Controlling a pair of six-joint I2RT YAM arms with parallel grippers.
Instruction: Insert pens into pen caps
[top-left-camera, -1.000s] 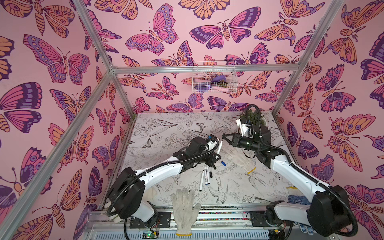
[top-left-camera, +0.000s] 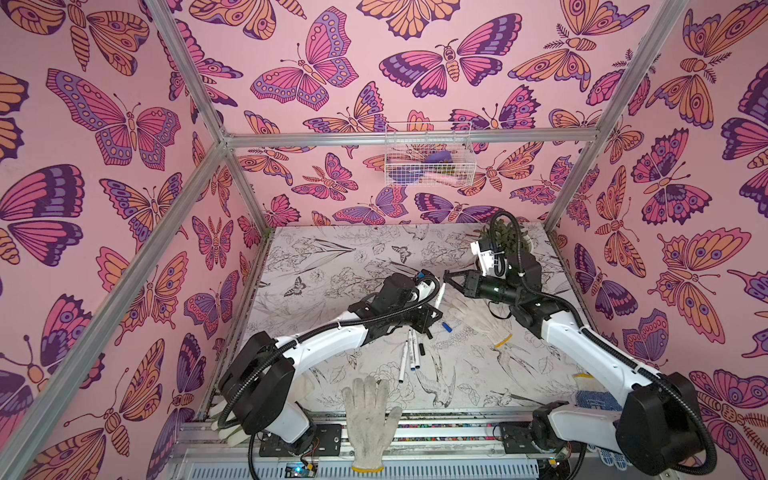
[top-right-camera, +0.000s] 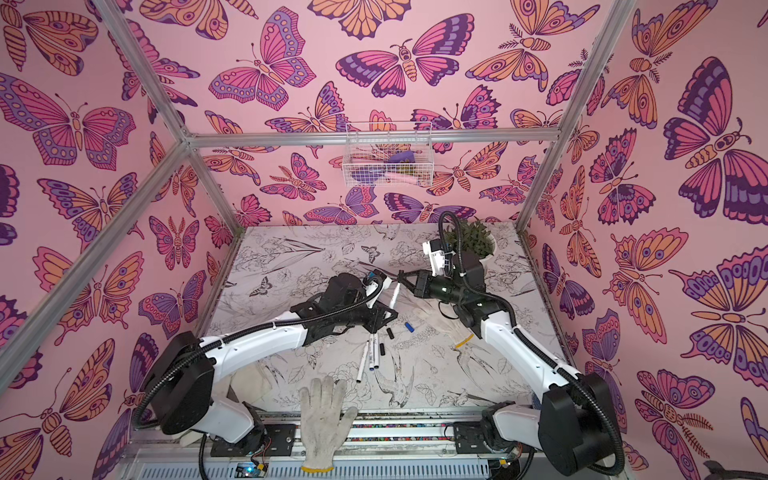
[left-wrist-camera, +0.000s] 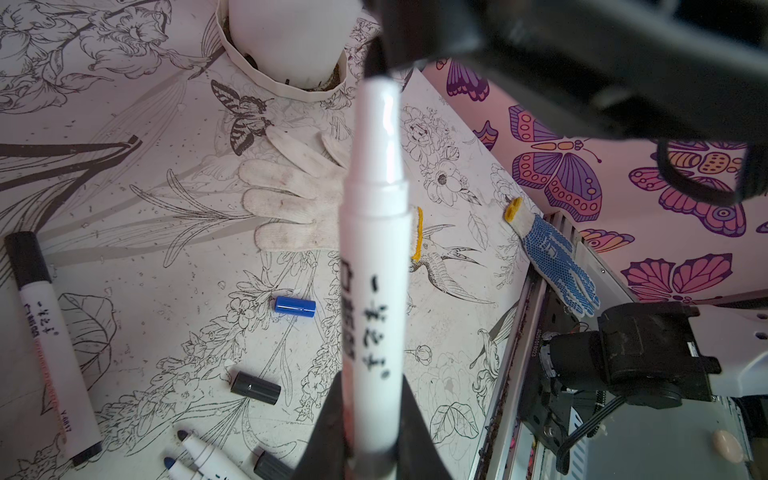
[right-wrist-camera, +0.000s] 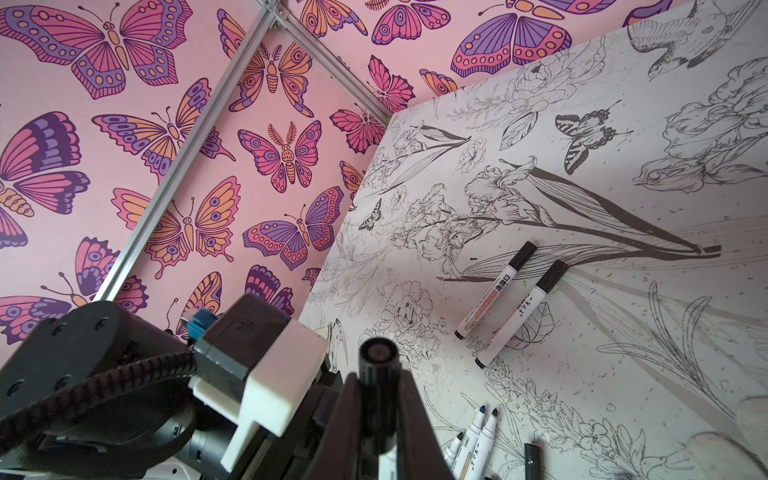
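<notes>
A white pen (left-wrist-camera: 374, 280) stands nearly upright in the left wrist view, with my left gripper shut on its lower part. Its upper end reaches a dark part of the right arm, where the tip is hard to make out. My right gripper is shut on a black cap (right-wrist-camera: 379, 372), seen in the right wrist view with a bit of white below it. From above, the fingertips of the right gripper lie right at the pen's upper end (top-left-camera: 441, 292). Whether the tip is inside the cap I cannot tell.
Loose on the table lie a blue cap (left-wrist-camera: 294, 306), two black caps (left-wrist-camera: 256, 388) and several uncapped pens (top-left-camera: 409, 352). Two capped pens (right-wrist-camera: 520, 320) rest farther left. A glove (left-wrist-camera: 296, 200) and a potted plant (left-wrist-camera: 288, 40) are at the back right.
The right gripper has come slightly toward the front. My left arm and the pen look still.
</notes>
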